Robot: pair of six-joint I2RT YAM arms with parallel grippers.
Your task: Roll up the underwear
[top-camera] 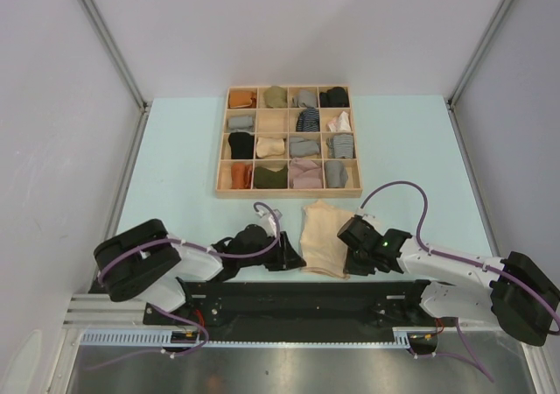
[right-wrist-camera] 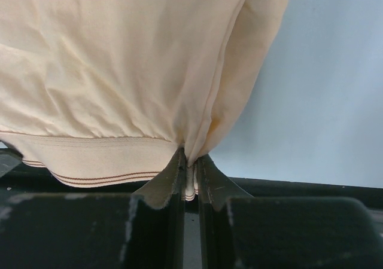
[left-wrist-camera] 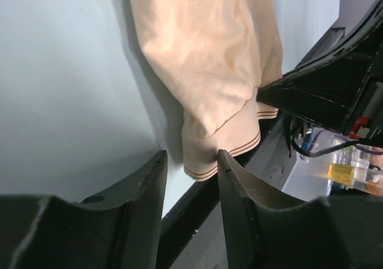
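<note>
The cream underwear [top-camera: 328, 236] lies on the pale blue table, its waistband end at the front edge. My right gripper is shut on the gathered edge of the underwear at that end. My left gripper stands open at the underwear's front left corner, with a folded bit of waistband between and just beyond its fingertips.
A wooden divided box [top-camera: 289, 188] of rolled clothes stands behind the underwear. The table is clear to the left and right of it. A dark strip runs along the front edge.
</note>
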